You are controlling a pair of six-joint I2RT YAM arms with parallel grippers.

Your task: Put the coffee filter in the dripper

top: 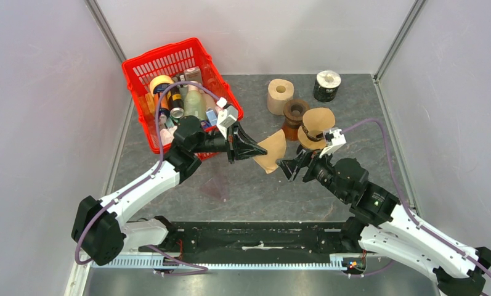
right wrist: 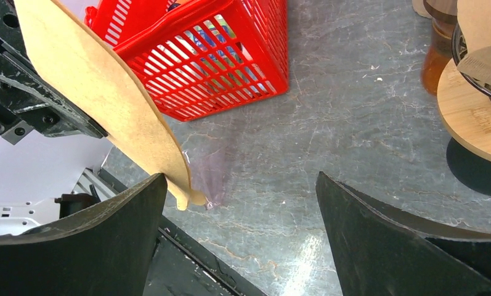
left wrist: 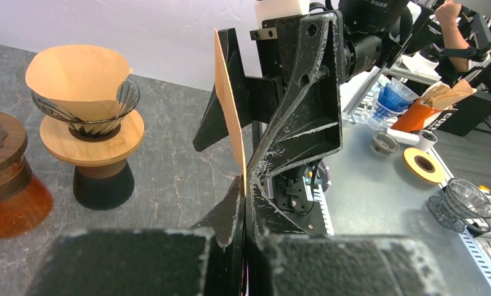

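A folded tan coffee filter (top: 273, 151) hangs from my left gripper (top: 265, 151), shut on its edge. In the left wrist view the filter (left wrist: 230, 105) stands edge-on above the fingertips. My right gripper (top: 286, 171) is open beside the filter's free side. From the right wrist, the filter (right wrist: 101, 86) reaches the left finger (right wrist: 129, 213); whether they touch, I cannot tell. The wire dripper (left wrist: 129, 98), on a wooden ring stand (left wrist: 129, 139), has another tan filter (left wrist: 76, 71) sitting in it, rising above the rim.
Behind the arms, a red basket (top: 132, 92) full of goods stands at back left. A brown-topped glass vessel (top: 296, 108), a paper roll (top: 280, 95) and a dark canister (top: 326, 86) stand around the dripper. A clear plastic piece (top: 215, 188) lies on the grey table, whose front middle is open.
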